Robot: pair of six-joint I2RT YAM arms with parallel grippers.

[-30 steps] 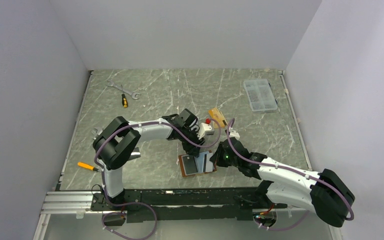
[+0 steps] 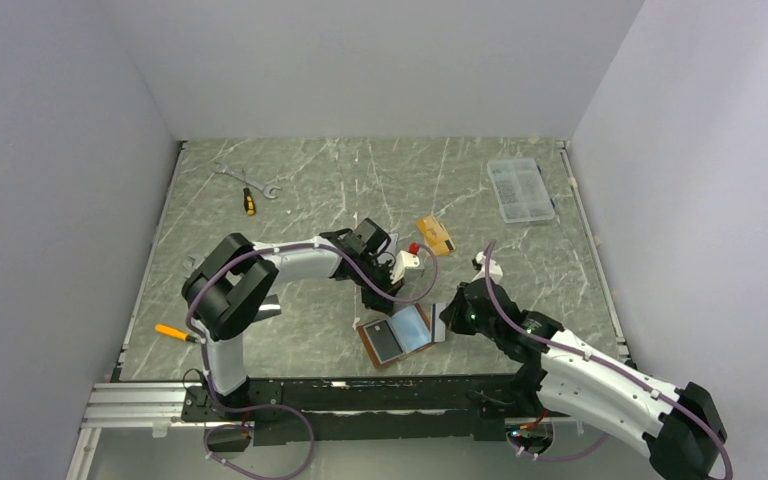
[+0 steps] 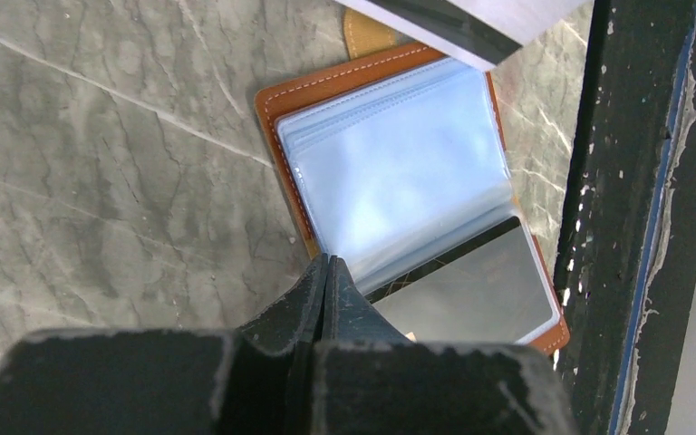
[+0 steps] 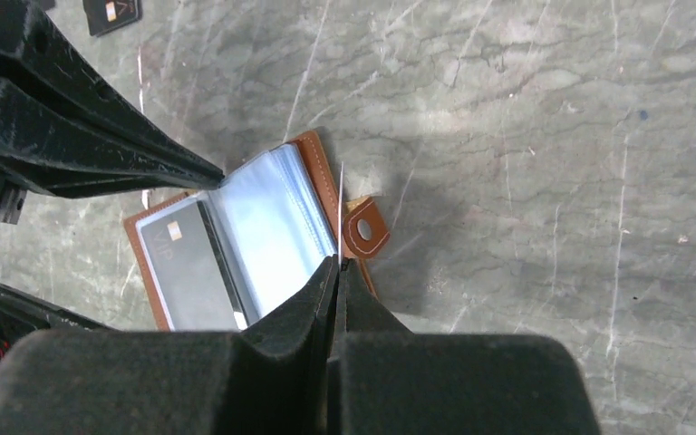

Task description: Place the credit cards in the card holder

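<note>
The brown card holder (image 3: 344,77) lies open near the table's front edge, its clear sleeve (image 3: 399,154) empty-looking and bluish. A grey VIP card (image 4: 168,272) sits in its left half. Against the holder's far edge, close to the fold, rest the tips of my left gripper, shut with nothing visible between them. My right gripper is shut on a pale card (image 4: 341,204), seen edge-on there; from above, this card (image 2: 438,322) with its dark stripe stands just off the holder's right edge, by the strap tab (image 4: 365,228).
Behind the arms lie a yellow card-like piece (image 2: 436,236) and a clear parts box (image 2: 521,190). Wrenches (image 2: 248,180), a screwdriver (image 2: 249,201) and an orange-handled tool (image 2: 175,333) are on the left. The table right of the holder is bare in the right wrist view.
My right gripper has moved right with its card, from over the clear sleeve to beside the holder. The holder has turned slightly, and my left gripper has shifted a little left and frontward.
</note>
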